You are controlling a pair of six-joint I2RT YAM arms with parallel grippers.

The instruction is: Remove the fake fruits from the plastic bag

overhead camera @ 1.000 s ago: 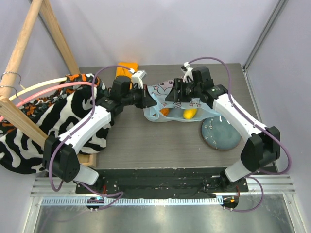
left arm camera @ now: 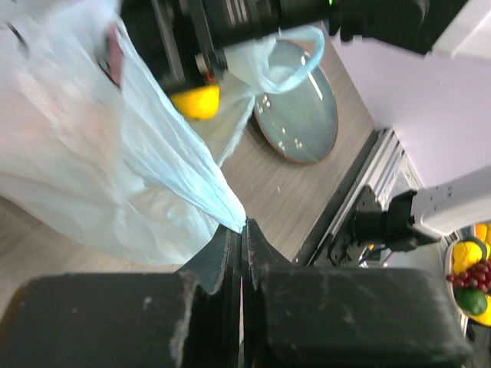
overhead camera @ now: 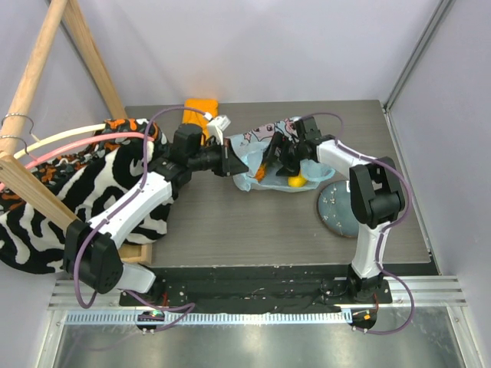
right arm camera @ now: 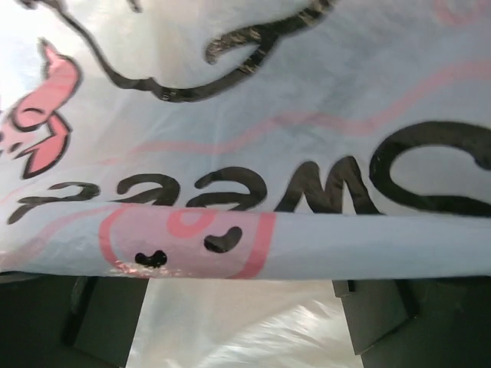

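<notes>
The plastic bag (overhead camera: 249, 181), pale blue with printed drawings, lies at the back of the table with its opening toward the front. A corner of the bag (left arm camera: 219, 195) is pinched in my left gripper, which is shut on it. Within the bag's opening is my right gripper (overhead camera: 278, 159); its fingers stand open, and printed film (right arm camera: 307, 241) crosses in front of its fingers (right arm camera: 111, 322). A yellow fake fruit (overhead camera: 297, 182) shows at the opening below the right gripper. Left of that gripper is an orange fruit (overhead camera: 260, 173), partly hidden.
A round blue-grey plate (overhead camera: 338, 208) lies on the right of the table, near the right forearm. Behind the left gripper is an orange cloth-like item (overhead camera: 201, 109). Clothes (overhead camera: 100, 184) hang on a wooden rack at the left. The table's front middle is bare.
My right gripper has come down and forward from above the bag into its opening, now covering more of the yellow fruit. The left gripper has stayed nearly in place at the bag's corner.
</notes>
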